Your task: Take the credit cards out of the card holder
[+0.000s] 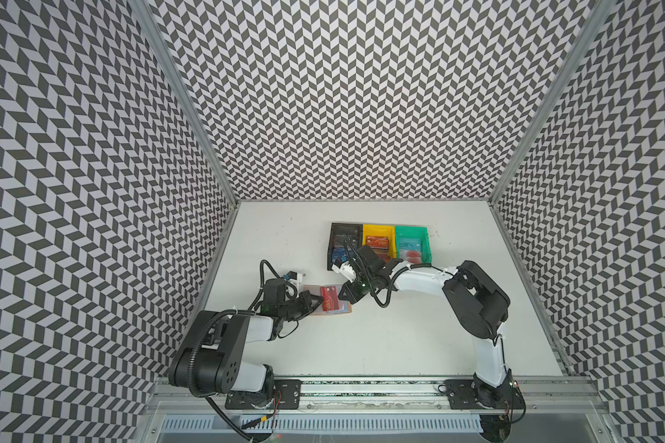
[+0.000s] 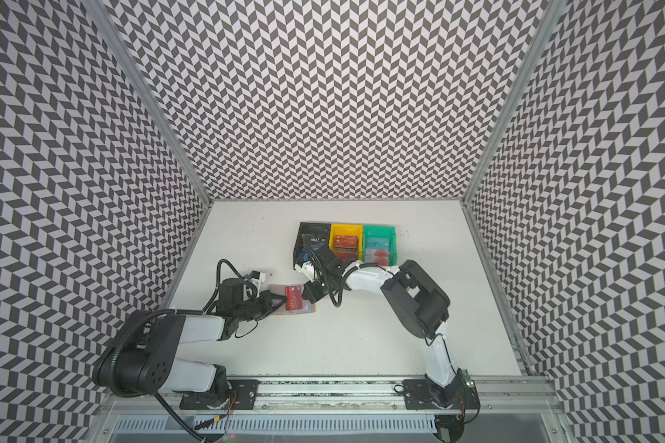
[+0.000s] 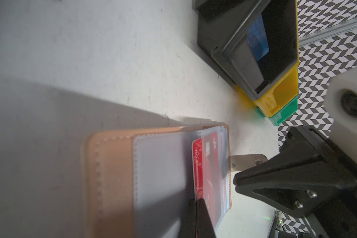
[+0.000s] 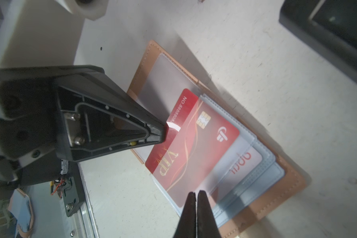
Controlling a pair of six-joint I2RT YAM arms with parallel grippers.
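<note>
The tan card holder (image 4: 284, 185) lies open on the table, clear sleeves up. A red VIP card (image 3: 208, 158) sticks partly out of a sleeve, a pale card (image 4: 246, 160) beneath it. My left gripper is shut at the red card's exposed edge; whether the edge is between its fingertips is unclear. My right gripper is shut over the other end of the holder, near the card, with nothing visible between its fingers.
A tray with black (image 1: 345, 229), yellow (image 1: 379, 229) and green (image 1: 412, 230) compartments holding cards stands behind the holder. The front of the table is clear.
</note>
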